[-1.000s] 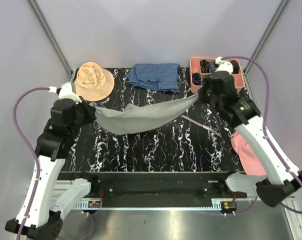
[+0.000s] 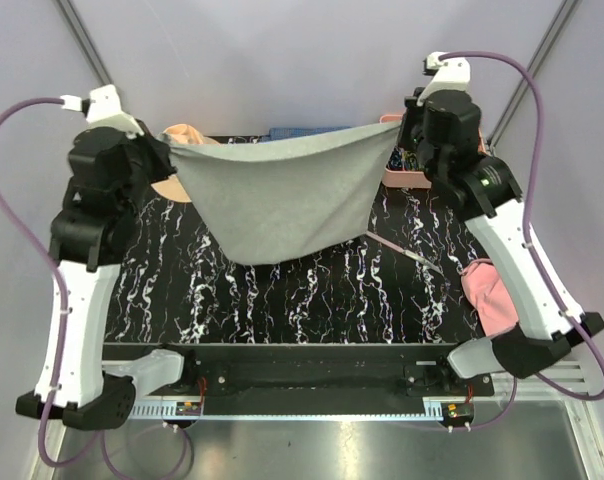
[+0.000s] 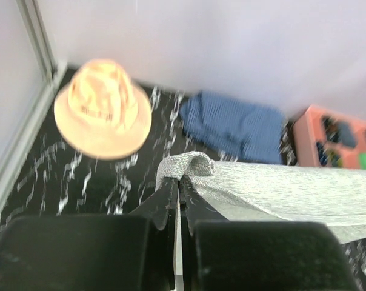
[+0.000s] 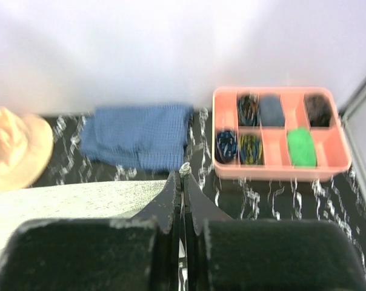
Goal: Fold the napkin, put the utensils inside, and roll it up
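A grey-green napkin (image 2: 277,200) hangs stretched between my two grippers in the top view. My left gripper (image 2: 165,150) is shut on its upper left corner, which bunches at the fingertips in the left wrist view (image 3: 180,182). My right gripper (image 2: 404,122) is shut on the upper right corner, a small tip showing between its fingertips. A utensil with a pink handle and pale blade (image 2: 402,250) lies on the dark marbled table (image 2: 282,310), right of the napkin.
A pink compartment box (image 4: 283,173) with small items stands at the back right. A blue folded cloth (image 4: 134,133) and a tan hat (image 3: 101,115) lie at the back. A pink cap (image 2: 487,295) lies at the right edge. The table's front is clear.
Both grippers have risen and moved toward the back in the top view, slightly apart. The napkin has gone from a bunched band to a spread hanging sheet.
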